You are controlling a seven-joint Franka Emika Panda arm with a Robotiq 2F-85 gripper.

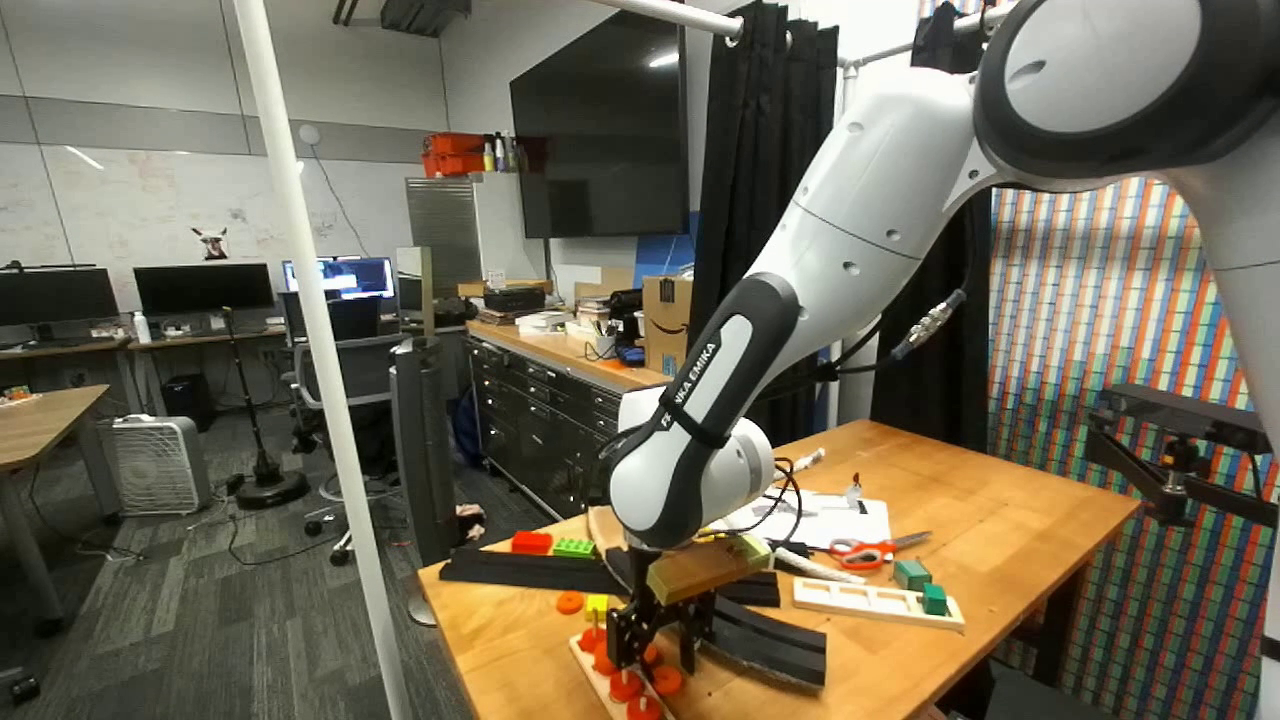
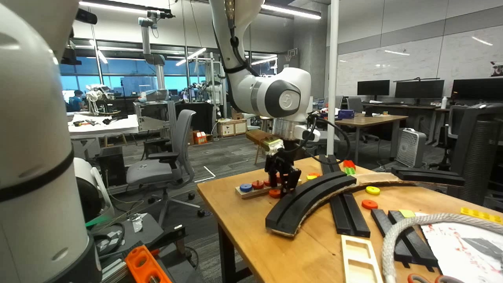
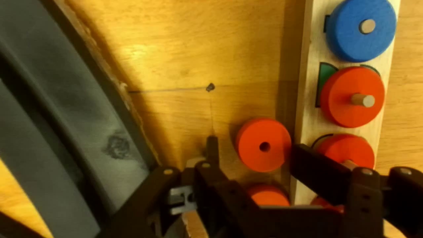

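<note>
In the wrist view a loose red disc (image 3: 264, 145) with a centre hole lies flat on the table between the fingertips of my gripper. The fingers stand partly open: a gap shows on the disc's left, while the right finger (image 3: 317, 164) is close against its right edge; contact is unclear. Part of another red disc (image 3: 268, 196) shows below, mostly hidden by the gripper. To the right runs a wooden peg board (image 3: 308, 115) carrying a blue disc (image 3: 359, 33) and several red discs (image 3: 349, 93) on pegs. The right finger overlaps the board's edge.
A black curved track (image 2: 306, 203) lies close beside the gripper. Straight black track pieces (image 2: 349, 217), a wooden tray (image 1: 852, 600), red scissors (image 1: 864, 552) and small bricks (image 1: 573, 547) occupy the table. Its front right area (image 1: 972, 528) is mostly clear.
</note>
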